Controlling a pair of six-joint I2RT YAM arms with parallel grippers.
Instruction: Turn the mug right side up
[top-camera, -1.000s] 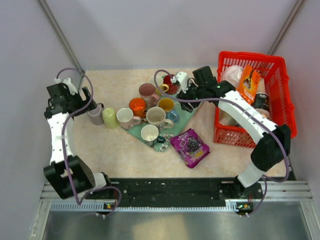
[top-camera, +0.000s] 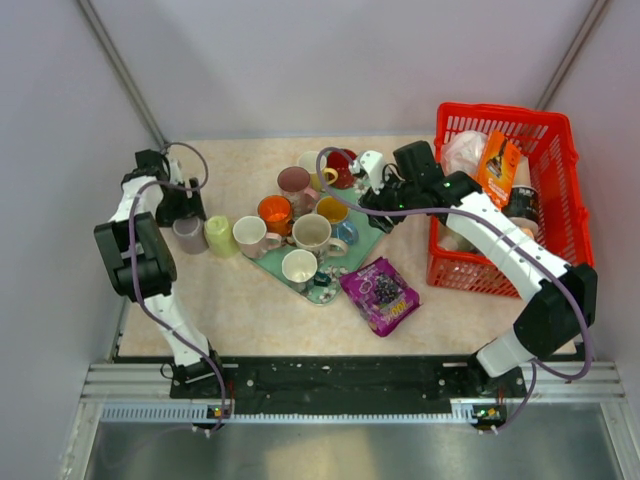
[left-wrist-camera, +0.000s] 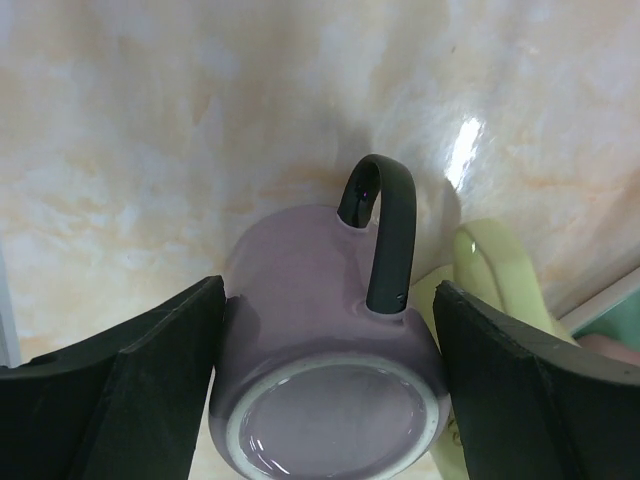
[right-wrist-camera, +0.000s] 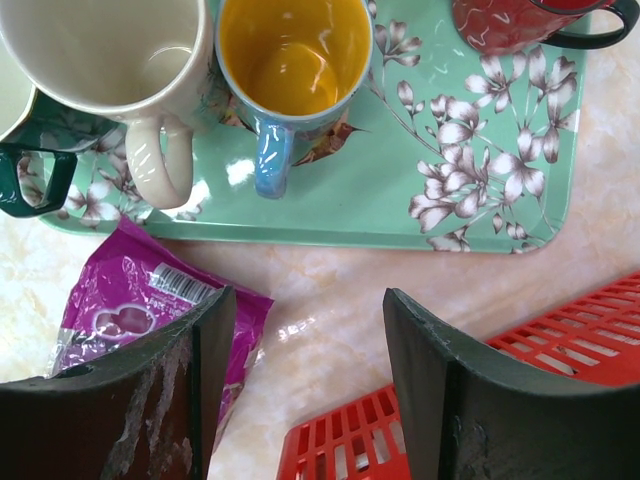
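A grey-lilac mug (top-camera: 189, 236) (left-wrist-camera: 325, 410) stands upside down at the left of the table, its bottom facing up and its dark handle toward the back. My left gripper (top-camera: 186, 207) is open, with its fingers coming down on either side of the mug. A pale green mug (top-camera: 219, 236) (left-wrist-camera: 500, 270) is right beside it. My right gripper (top-camera: 385, 215) stands open above the table between the tray and the red basket, nothing between its fingers.
The green tray (top-camera: 355, 255) (right-wrist-camera: 320, 232) holds several upright mugs. A purple bag (top-camera: 380, 297) (right-wrist-camera: 150, 310) lies in front of it. The red basket (top-camera: 560, 240) (right-wrist-camera: 570, 330) with packages is at the right. Bare table is at the front left and back left.
My left gripper has moved right and down onto the grey-lilac mug. My right arm has shifted slightly toward the basket side, away from the tray.
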